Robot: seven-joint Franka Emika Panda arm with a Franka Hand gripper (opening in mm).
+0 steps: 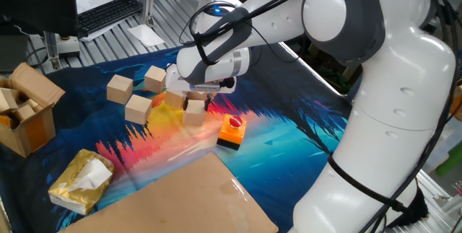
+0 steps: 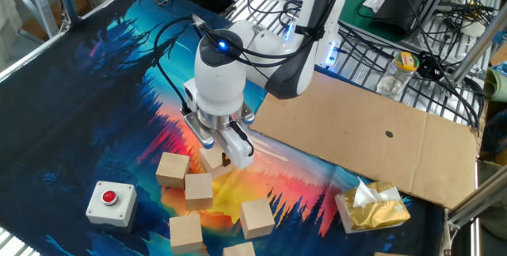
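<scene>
Several plain wooden cubes lie on the colourful cloth, among them a front cube, a left cube and another cube. My gripper points down among the right-hand cubes, its dark fingers low around the front one. In the second exterior view the gripper partly covers a cube, with two more cubes close by. The front cube and the gripper body hide the fingertips, so contact with the cube cannot be made out.
A red push button on a box stands right of the cubes. A gold tissue pack, a cardboard sheet and an open carton holding wooden pieces lie around them. Bare cloth stretches beyond the button.
</scene>
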